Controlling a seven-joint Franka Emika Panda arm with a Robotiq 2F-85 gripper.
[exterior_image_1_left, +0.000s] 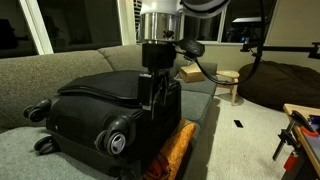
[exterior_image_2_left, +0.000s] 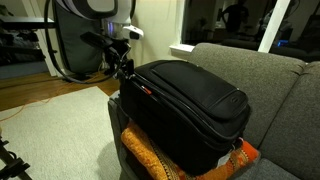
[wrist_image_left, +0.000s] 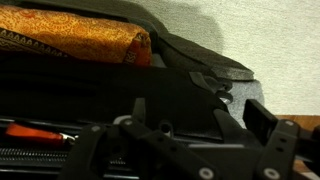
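Note:
A black soft-sided suitcase (exterior_image_1_left: 100, 115) lies on the grey couch, its wheels (exterior_image_1_left: 117, 140) facing the left of exterior view 1. Exterior view 2 shows its broad top and red zip tag (exterior_image_2_left: 148, 91). At the aisle-side edge of the suitcase my gripper (exterior_image_1_left: 152, 98) points down; in exterior view 2 it is by the far left corner. Looking from the wrist, the gripper is open, with its fingers spread over the suitcase's dark side. Whether a finger touches the fabric, I cannot tell.
An orange patterned cloth (exterior_image_2_left: 165, 155) lies under the suitcase along the couch's edge. Pale carpet (exterior_image_1_left: 235, 145) spreads beside the couch. A wooden table (exterior_image_1_left: 305, 120) stands at the right, a black bean bag (exterior_image_1_left: 280, 87) farther back.

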